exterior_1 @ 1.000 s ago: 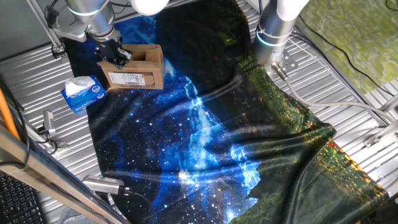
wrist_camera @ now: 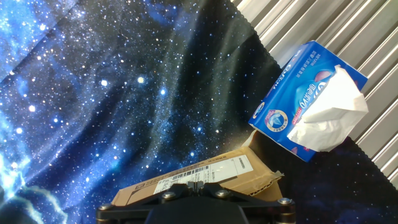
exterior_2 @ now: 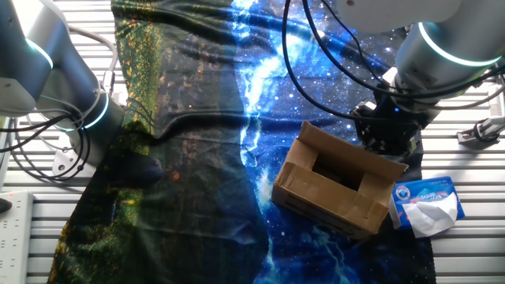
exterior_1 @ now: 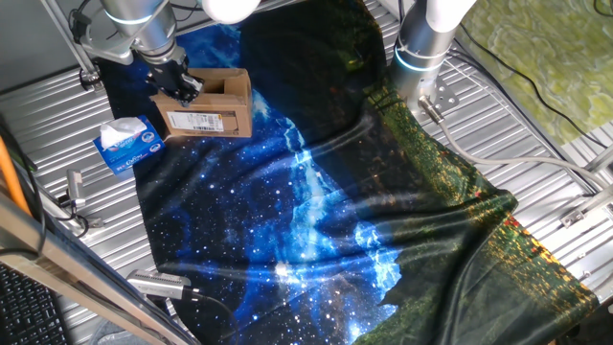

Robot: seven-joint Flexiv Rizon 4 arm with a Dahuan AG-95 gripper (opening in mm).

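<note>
An open brown cardboard box (exterior_1: pixel 208 123) stands on the star-printed cloth, its white label showing in exterior view 1. My gripper (exterior_1: pixel 188 100) is at the box's left end in that view, close above the rim; whether it touches the cardboard cannot be told. From the other side, the dark gripper body (exterior_2: pixel 387 134) appears just behind the box's raised flap (exterior_2: pixel 347 150). At the bottom of the wrist view, the gripper has its fingertips together, in front of the labelled box side (wrist_camera: pixel 211 173). Nothing shows between them.
A blue tissue box (wrist_camera: pixel 305 93) with a white tissue sticking out sits beside the cardboard box, at the cloth's edge. Another arm's base (exterior_1: pixel 421 57) stands at the cloth's far side. Folds run across the cloth (exterior_1: pixel 287 211), whose middle is clear.
</note>
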